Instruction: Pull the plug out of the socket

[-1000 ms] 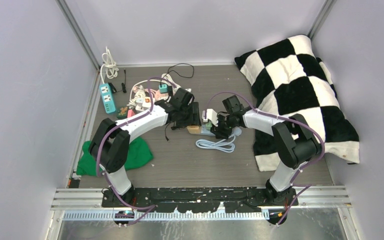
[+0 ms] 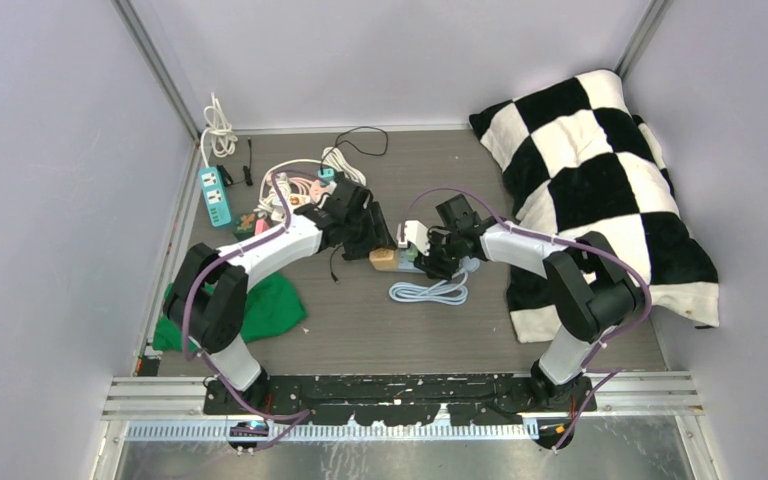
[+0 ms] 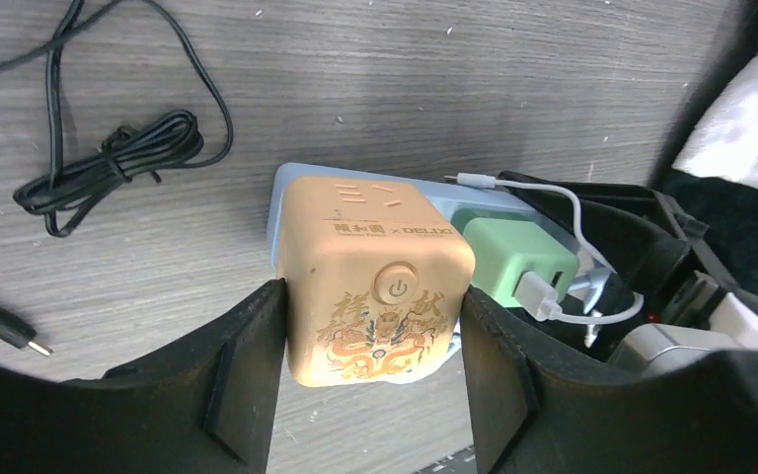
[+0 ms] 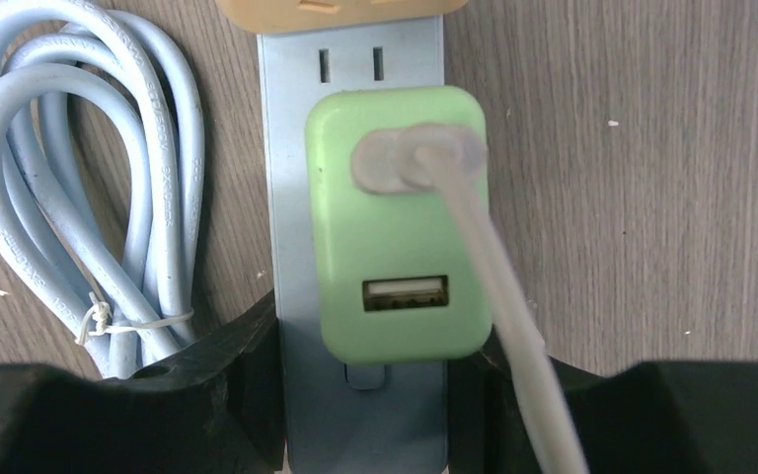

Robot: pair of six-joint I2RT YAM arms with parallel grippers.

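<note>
A peach plug adapter (image 3: pixel 378 281) sits on the end of a light-blue power strip (image 4: pixel 353 69), beside a green USB charger (image 4: pixel 398 242) with a white cable. My left gripper has its fingers at both sides of the peach adapter; whether they press on it is hard to tell. My right gripper surrounds the strip's other end, just beyond the green charger, fingers close along both sides; its grip is partly hidden under the charger and cable.
A blue cable coil (image 2: pixel 428 293) lies in front of the strip. Other strips and cables (image 2: pixel 215 195) crowd the back left, with a green cloth (image 2: pixel 270 310) at front left. A checkered cushion (image 2: pixel 590 190) fills the right side.
My left gripper and arm have shifted slightly toward the front, around the peach adapter. The strip and right arm have moved very little.
</note>
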